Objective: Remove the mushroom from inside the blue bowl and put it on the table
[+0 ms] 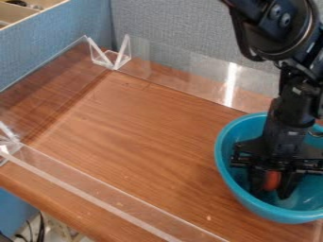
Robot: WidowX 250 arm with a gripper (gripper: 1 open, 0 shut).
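At the right side of the table stands the blue bowl (pixel 232 159), cut off slightly by the frame's edge. My black gripper (pixel 278 189) reaches down into it from above. A small orange-red piece of what appears to be the mushroom (pixel 271 180) shows between the dark fingers, low in the bowl. The rest of it is hidden behind the gripper. Whether the fingers are closed against it cannot be made out.
The wooden table (pixel 139 142) is bare to the left of the bowl. Clear plastic walls edge the table, with a clear bracket (pixel 111 55) at the far left corner. A grey panel (pixel 177 28) rises behind.
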